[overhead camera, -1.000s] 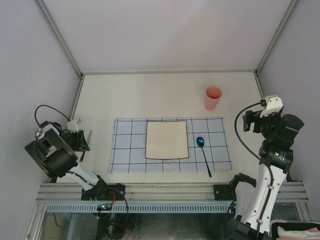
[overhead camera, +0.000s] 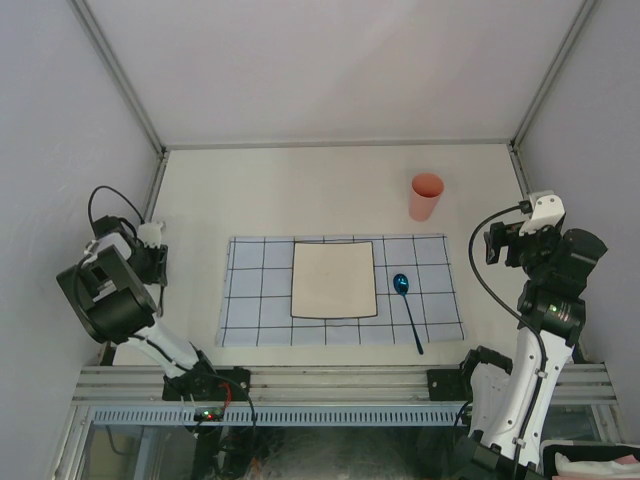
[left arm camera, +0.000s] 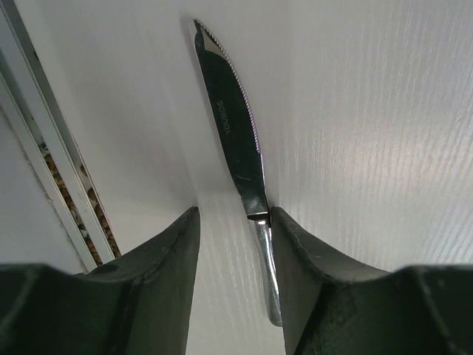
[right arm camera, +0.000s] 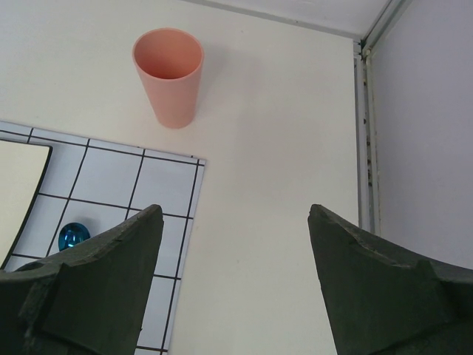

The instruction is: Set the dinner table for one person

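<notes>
In the left wrist view a table knife (left arm camera: pixel 235 137) with a dark serrated blade and silver handle lies flat on the white table. My left gripper stands open low over it; the knife's neck is between the fingertips, right beside the right one (left arm camera: pixel 284 229). From the top, only a dark bit of the knife (overhead camera: pixel 162 296) shows by the left arm. My open right gripper has nothing between its fingers, over the table's right side. A blue spoon (overhead camera: pixel 402 288) rests on the grid placemat (overhead camera: pixel 255 290), right of a square cream plate (overhead camera: pixel 333 280).
A pink cup (overhead camera: pixel 425 197) stands upright at the back right, behind the placemat. Metal rails (right arm camera: pixel 362 148) edge the table along the walls. The back middle of the table is clear, and so is the strip left of the placemat.
My left gripper has shifted slightly toward the back. The knife, slanted a second ago, now lies straighter and a little further left. The right arm looks still.
</notes>
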